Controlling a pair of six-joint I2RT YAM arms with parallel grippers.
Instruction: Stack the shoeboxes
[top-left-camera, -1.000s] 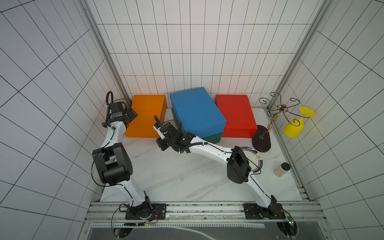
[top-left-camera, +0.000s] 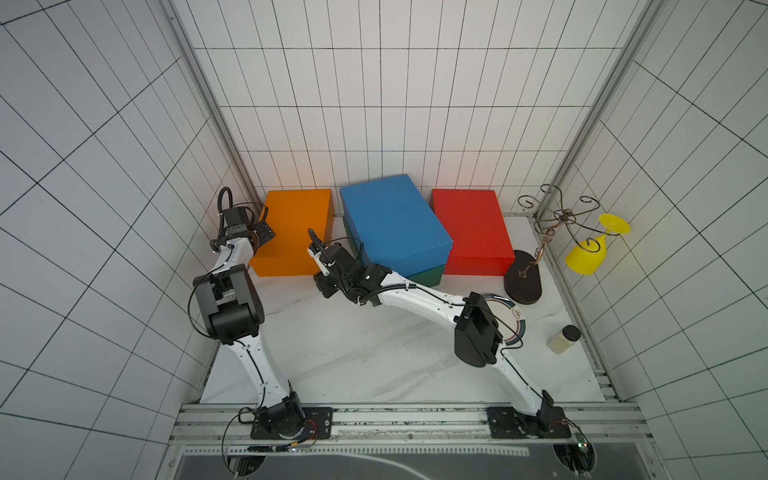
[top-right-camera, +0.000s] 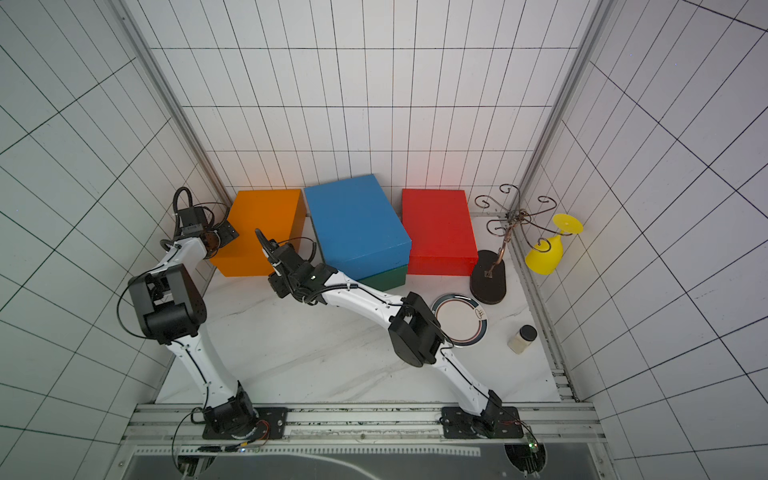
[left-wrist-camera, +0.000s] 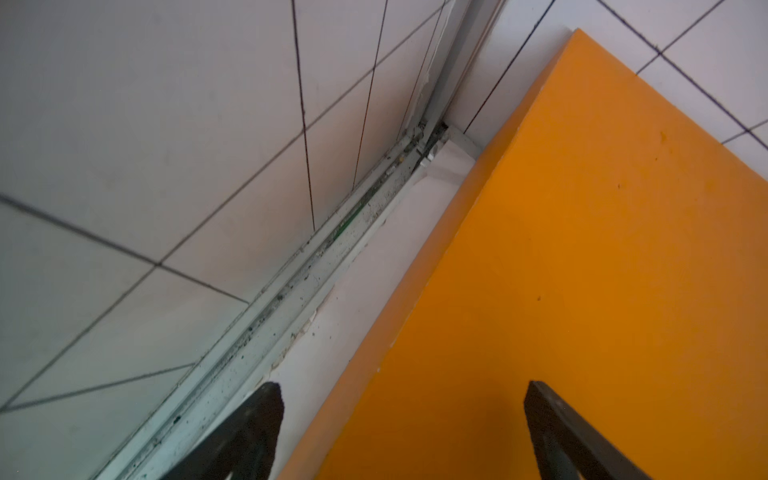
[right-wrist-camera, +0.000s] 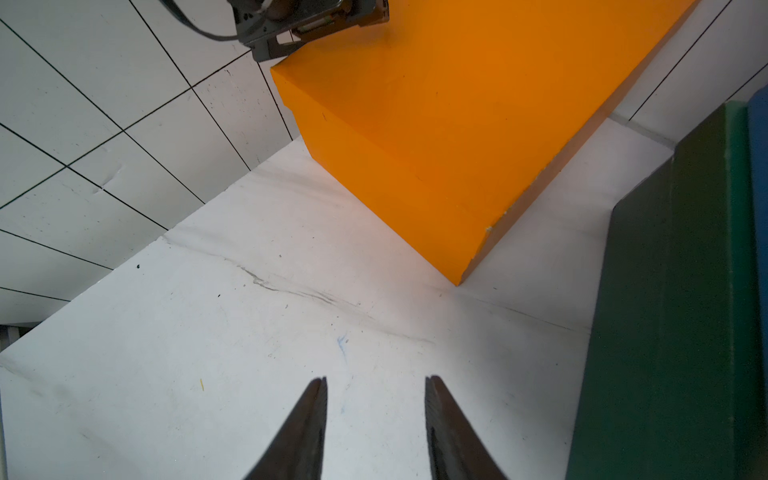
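Observation:
The orange shoebox (top-left-camera: 296, 224) sits flat at the back left, close to the left wall. My left gripper is open at the box's left edge; that edge runs between its fingers, one over the top face and one over the narrow gap by the wall. Contact cannot be told. In front of the orange box's right corner, my right gripper stands partly open, with only bare table showing between its fingers. The blue shoebox (top-left-camera: 396, 224) rests, turned askew, on the dark green shoebox (right-wrist-camera: 664, 320). A red shoebox (top-left-camera: 473, 228) stands right of them.
On the right are a metal stand (top-left-camera: 524, 276) with curled arms, a yellow goblet (top-left-camera: 588, 256), a plate (top-right-camera: 460, 320) and a jar (top-left-camera: 565, 339). A narrow gap separates the orange and green boxes. The front middle of the table is mostly free.
My left arm has stretched forward and its gripper has shifted slightly right, at the orange box's left side. The right arm is nearly still, and the boxes show no clear shift.

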